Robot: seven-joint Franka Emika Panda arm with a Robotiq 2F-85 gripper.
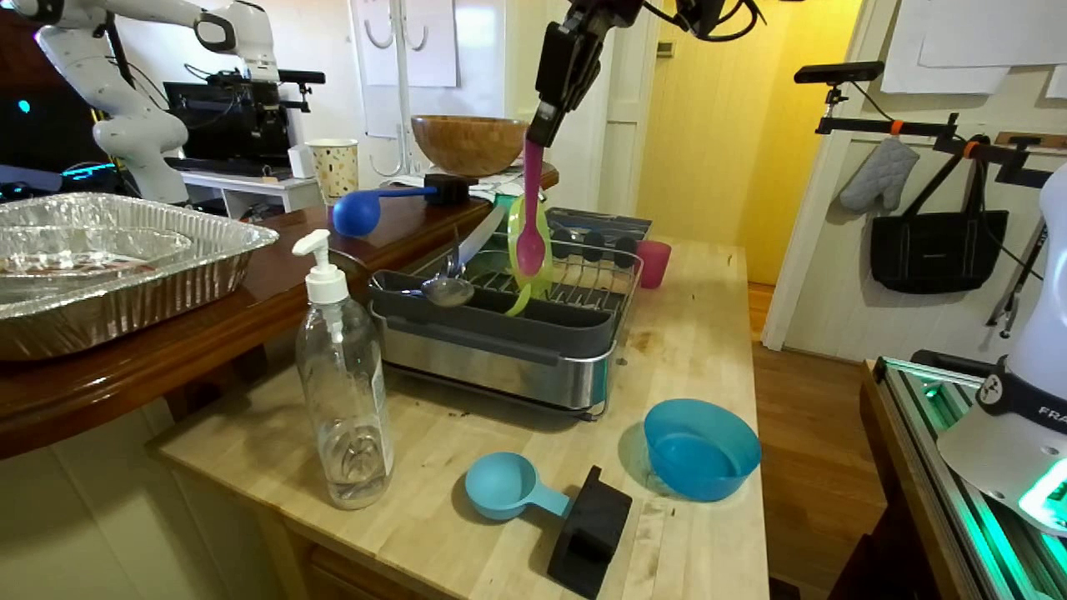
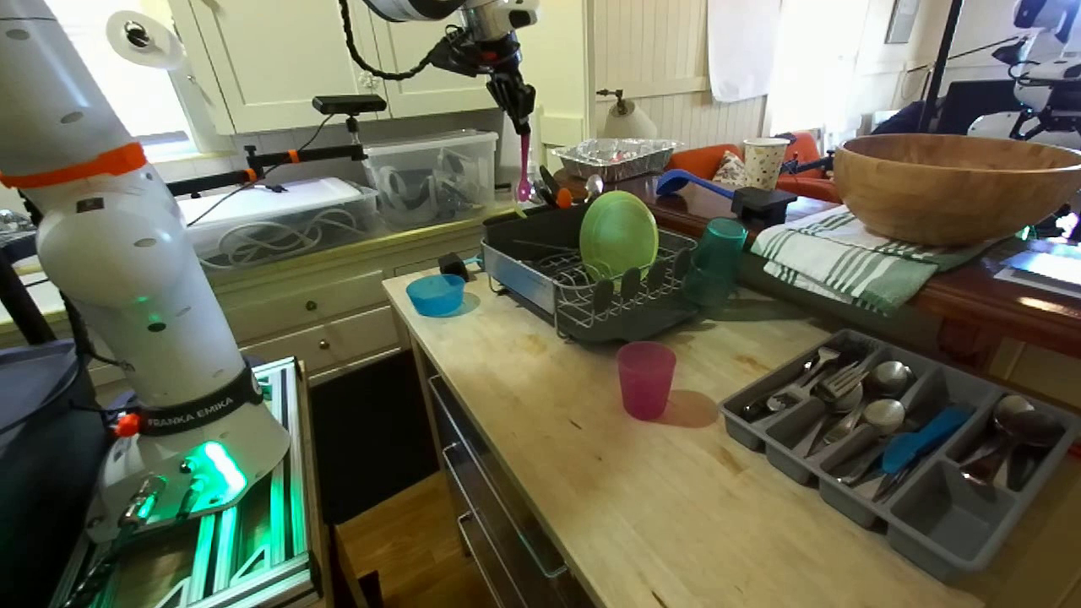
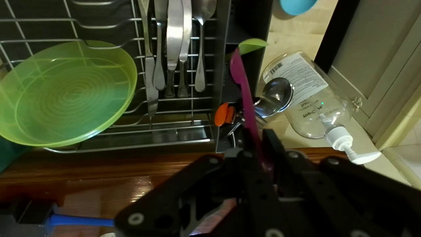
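Note:
High over the dish rack (image 1: 500, 345), my gripper (image 1: 541, 135) is shut on a pink spoon (image 1: 531, 215). The spoon hangs with its bowl downward, and in the second exterior view the pink spoon (image 2: 524, 172) shows above the rack's far end. From the wrist view the spoon (image 3: 246, 92) reaches out of my gripper across the grey utensil caddy (image 3: 233, 85). Metal spoons (image 3: 278, 92) and a light green utensil (image 3: 252, 45) stand in that caddy. A green plate (image 2: 616, 235) leans upright in the rack.
A clear pump bottle (image 1: 345, 410) stands close in front of the rack. Nearby are a blue bowl (image 1: 700, 450) and a blue scoop (image 1: 503, 486). Behind lie a pink cup (image 2: 646, 380) and a grey cutlery tray (image 2: 973, 542). Counter space in front of that tray is clear.

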